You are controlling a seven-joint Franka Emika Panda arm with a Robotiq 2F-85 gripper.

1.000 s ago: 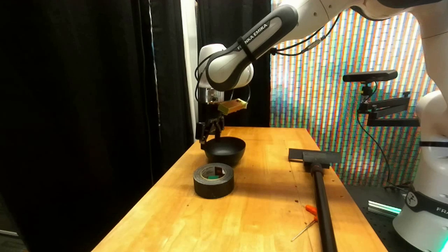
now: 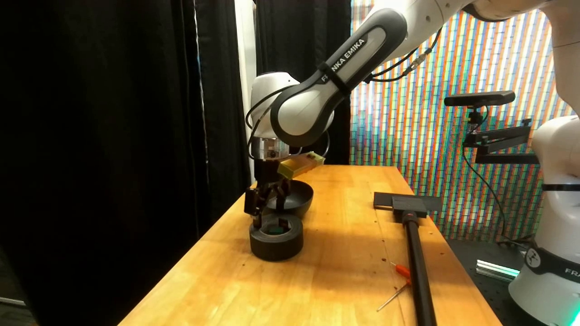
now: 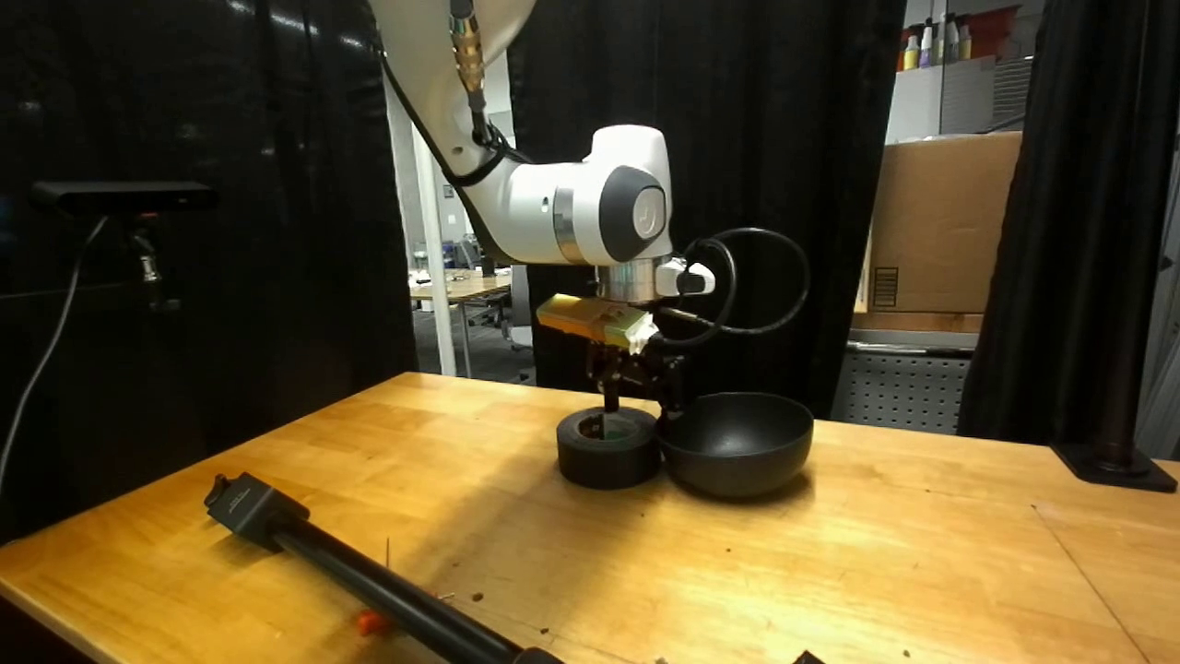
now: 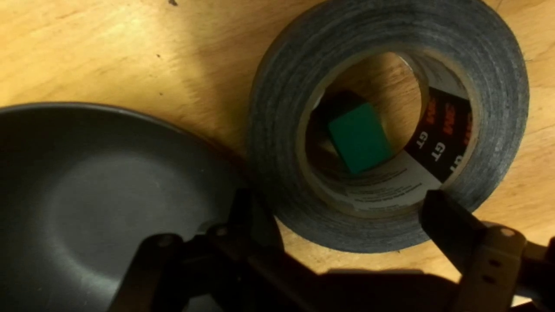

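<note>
A thick roll of dark tape (image 4: 283,171) lies flat on the table, its printed inner core showing. Inside its hole rests a green block (image 4: 360,138), near one side of the core. The black bowl (image 3: 738,448) stands right beside the roll and looks empty in the wrist view. My gripper points down over the roll with its fingers (image 4: 451,226) wide apart. Nothing shows between them except the roll below. From exterior view 1, the gripper (image 2: 269,214) is low, close above the roll's rim; contact with the rim cannot be judged.
A black stand with a long pole (image 2: 417,266) lies along the table's right side in exterior view 1. Against it is an orange-handled tool (image 2: 402,271). The wood table (image 2: 331,277) between roll and pole is clear.
My arm has come down and toward the near end of the table, from above the bowl to low over the tape roll. The roll and bowl look nearly unmoved.
</note>
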